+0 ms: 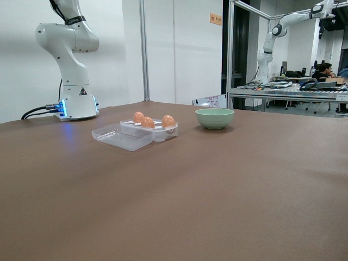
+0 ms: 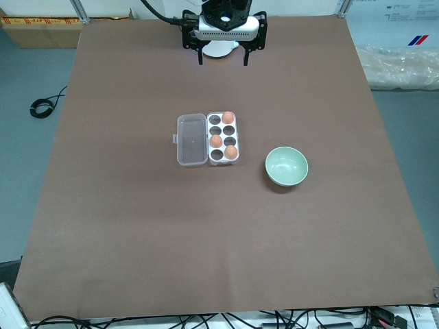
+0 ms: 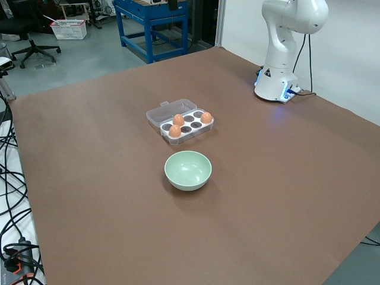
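Note:
A clear egg carton (image 2: 223,125) lies open on the brown table, its lid (image 2: 192,139) folded out flat beside the tray; three brown eggs (image 3: 206,117) sit in it among empty slots. A pale green bowl (image 2: 287,165) stands empty and upright beside the carton, apart from it. The gripper (image 2: 223,56) hangs at the back of the table in the left camera view, above and away from both, its two black fingers spread open with nothing seen between them. In the top view only the white arm shows, not the gripper.
The brown tabletop (image 2: 226,240) is otherwise clear, with wide free room around carton and bowl. Cables and equipment run along the table's edge (image 3: 24,196). The white arm base (image 1: 79,106) stands at the back edge, against a white wall.

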